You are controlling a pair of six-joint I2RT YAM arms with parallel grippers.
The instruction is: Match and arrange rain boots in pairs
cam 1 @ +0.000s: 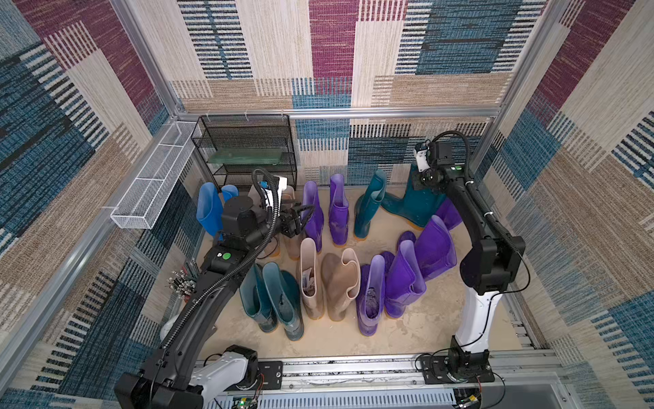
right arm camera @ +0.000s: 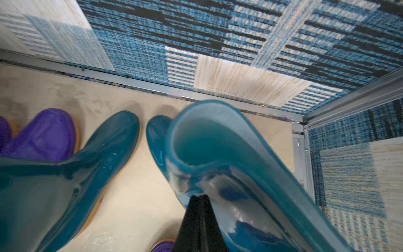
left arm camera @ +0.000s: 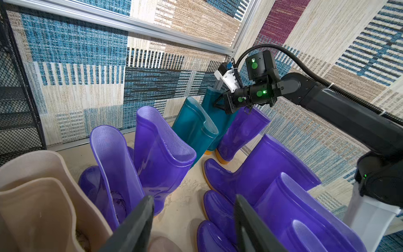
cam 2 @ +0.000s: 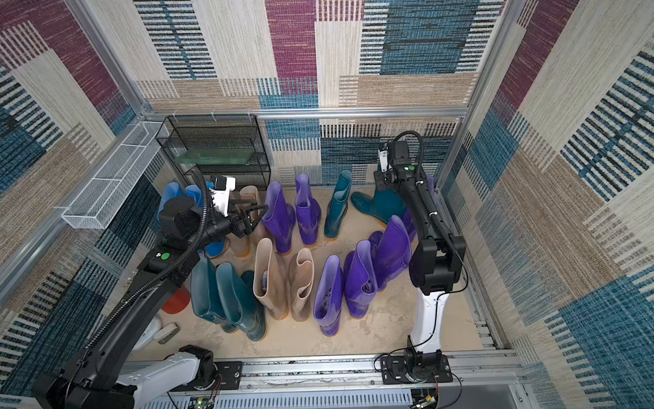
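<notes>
My right gripper is shut with nothing between its fingers. The back right teal boot [right arm camera: 235, 197] lies outside them, its shaft just to their right in the right wrist view and its mouth turned up. Left of it stands another teal boot [right arm camera: 79, 168]. In the left wrist view my left gripper is open and empty, above the gap between purple boots. Two upright purple boots, the nearer [left arm camera: 117, 176] and the farther [left arm camera: 159, 155], stand left of it. Beige boots [left arm camera: 50, 197] fill the lower left.
The front row holds teal boots [cam 1: 282, 300], beige boots [cam 1: 342, 286] and purple boots [cam 1: 405, 279]. Blue boots [cam 1: 209, 208] stand back left near a black mesh rack [cam 1: 245, 143]. A white wire basket [cam 1: 155, 173] hangs on the left. Bare floor [cam 1: 436, 327] lies front right.
</notes>
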